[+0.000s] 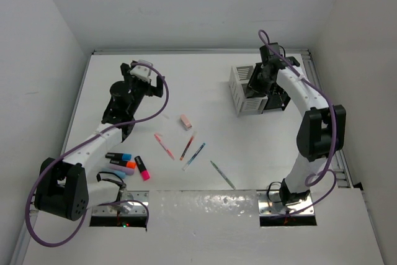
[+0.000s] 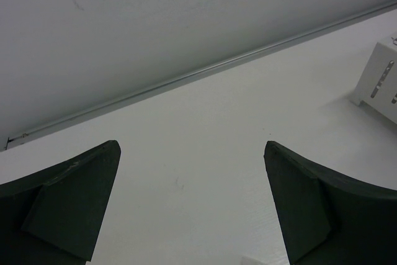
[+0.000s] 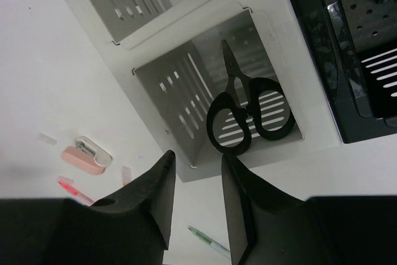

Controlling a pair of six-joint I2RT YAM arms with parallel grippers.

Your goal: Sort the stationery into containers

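Observation:
My right gripper hangs open over the white slotted organizer [image 1: 240, 91]; black-handled scissors [image 3: 270, 130] lie in its near compartment, a black organizer [image 3: 338, 91] beside it. My left gripper is open and raised over the table's left, holding nothing. On the table lie a pink eraser [image 1: 186, 122], a red pen [image 1: 162, 146], a darker red pen [image 1: 187, 146], a blue pen [image 1: 194, 156], a green pen [image 1: 222, 174] and several markers [image 1: 142, 167] at the lower left.
The back middle of the table [image 1: 198, 79] is clear, as is the area right of the green pen. Walls stand at the back and both sides.

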